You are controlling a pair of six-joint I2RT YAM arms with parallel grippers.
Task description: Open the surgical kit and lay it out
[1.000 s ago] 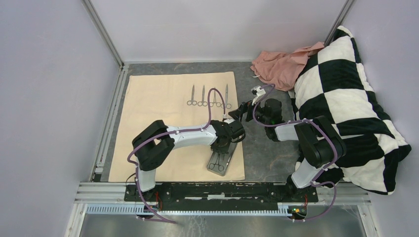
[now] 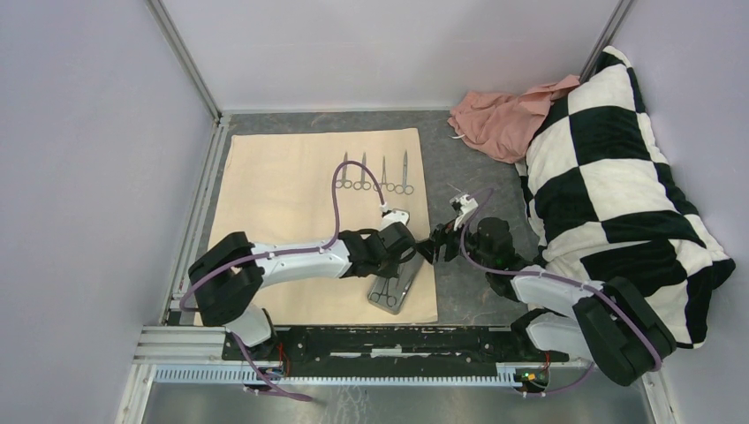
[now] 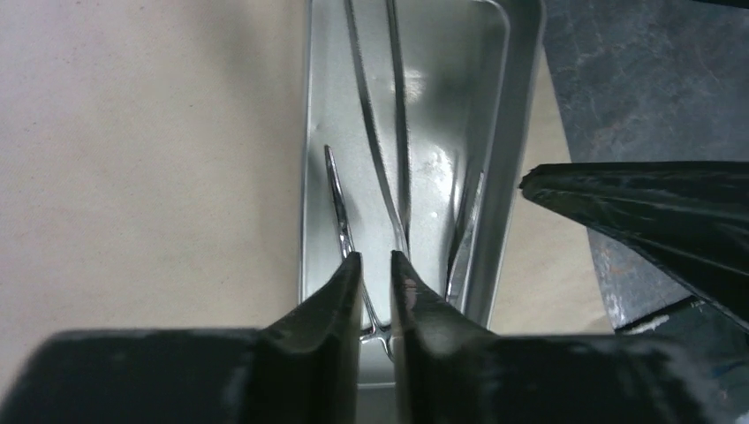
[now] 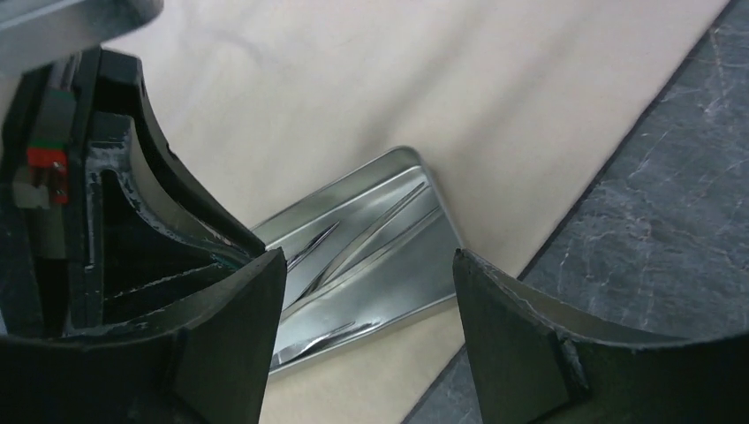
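Note:
The metal tray (image 2: 385, 299) lies on the cream cloth (image 2: 291, 177) under my left gripper, which is shut with nothing seen between its fingers. In the left wrist view it holds a ring-handled instrument (image 3: 341, 208), two long slim instruments (image 3: 375, 132) and a shorter one (image 3: 468, 221). My right gripper is open beside the tray's right side, nothing between its fingers. Several ring-handled instruments (image 2: 362, 184) lie in a row on the upper right of the cloth.
A pink fabric (image 2: 503, 119) and a checkered cushion (image 2: 618, 168) lie at the right. Grey table surface (image 2: 468, 300) shows beside the cloth. The cloth's left half is clear apart from my left arm.
My left arm has shifted left and slightly toward the front, uncovering more of the tray. My right gripper has moved toward the front, down alongside the tray.

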